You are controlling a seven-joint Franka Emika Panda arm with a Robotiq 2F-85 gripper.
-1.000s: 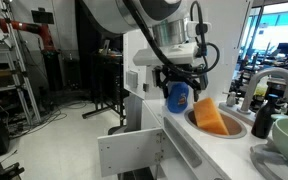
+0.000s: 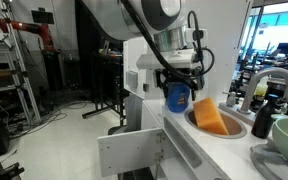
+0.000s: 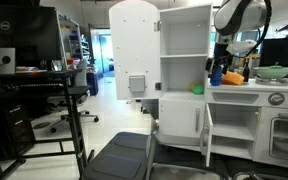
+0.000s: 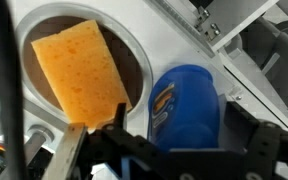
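A blue cup-like container [image 2: 178,98] stands on the white counter beside the sink, and it also shows in the second exterior view as a blue shape [image 3: 216,75]. My gripper is over it with fingers open. In the wrist view the container [image 4: 189,100] lies between the dark fingers; whether they touch it cannot be told. An orange sponge [image 4: 81,75] is in the round sink basin [image 4: 137,55] next to the container. From the first exterior view the sponge [image 2: 210,117] leans up out of the basin.
A green bowl [image 2: 287,140] sits at the right of the counter, near a dark bottle [image 2: 265,115] and the faucet [image 2: 274,76]. Below the counter, a cabinet door [image 3: 206,128] stands open. The floor [image 2: 59,145] to the left has stands and cables on it.
The arm has shifted slightly downward in the first exterior view. The blue container and the sponge have not visibly moved.
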